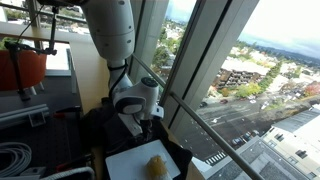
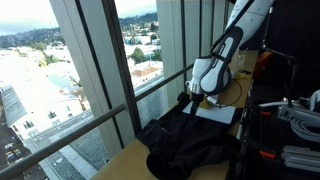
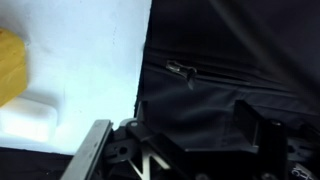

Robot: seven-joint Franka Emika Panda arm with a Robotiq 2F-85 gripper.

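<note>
My gripper is open, its two black fingers apart over dark cloth (image 3: 215, 85) with nothing seen between them. Just ahead of the fingertips, a small metal zipper pull (image 3: 183, 70) lies on a zipper line that crosses the cloth. To the left in the wrist view is a white board (image 3: 85, 60), carrying a yellow object (image 3: 11, 66) and a small white block (image 3: 28, 118). From exterior view 1, the yellow object (image 1: 157, 167) is seen on the board (image 1: 127, 165), in front of the gripper (image 1: 146, 127). The fingertips are too dark there to make out.
Black cloth (image 2: 185, 145) spreads over the wooden surface (image 2: 127, 164) beside tall windows. A metal rail (image 1: 208, 128) runs along the window side. Coiled pale cable (image 1: 14, 157) lies at the left in exterior view 1.
</note>
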